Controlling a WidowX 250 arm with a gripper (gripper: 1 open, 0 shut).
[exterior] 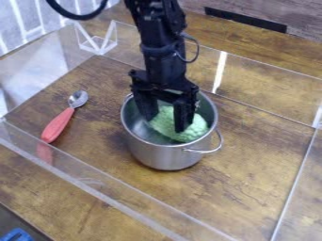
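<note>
A black robot gripper (pixel 163 104) points down into a metal pot (pixel 157 155) at the centre of the table, its two fingers apart over a light green, bumpy object (pixel 178 133) inside. The fingers partly cover that object. Whether they touch it cannot be told. The pot has a wire handle on its front right side.
A spoon with a red handle (pixel 58 122) lies left of the pot. Clear plastic walls border the wooden work area (pixel 251 188). A small blue item (pixel 15 234) is at the bottom left corner. The table right of the pot is clear.
</note>
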